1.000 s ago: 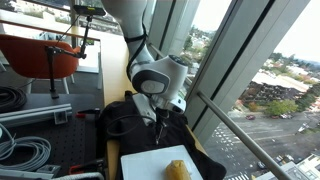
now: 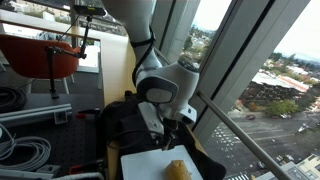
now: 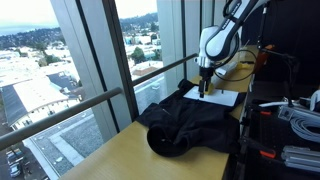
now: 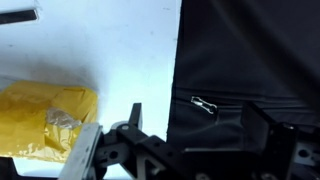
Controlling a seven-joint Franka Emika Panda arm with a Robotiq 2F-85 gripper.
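A yellow packet (image 4: 45,118) with a clear shiny patch lies on a white board (image 4: 110,50), at the left of the wrist view. Black cloth with a zip (image 4: 204,104), apparently a jacket, fills the right half of that view. My gripper is open above the cloth near the board's edge, its fingers spread and nothing held between them. In exterior view 1 the packet (image 2: 178,170) rests on the board (image 2: 140,166), close to the gripper, whose tips are hard to make out there.
The black cloth (image 3: 185,124) spreads over the wooden table (image 3: 115,160), beside windows and a rail (image 3: 60,110). A dark cart with coiled cables (image 2: 25,150) stands alongside. Bare wood shows at the table's near end in exterior view 2.
The arm has shifted a little to the right in exterior view 1, bringing the gripper closer to the white board. The packet and board look unmoved.
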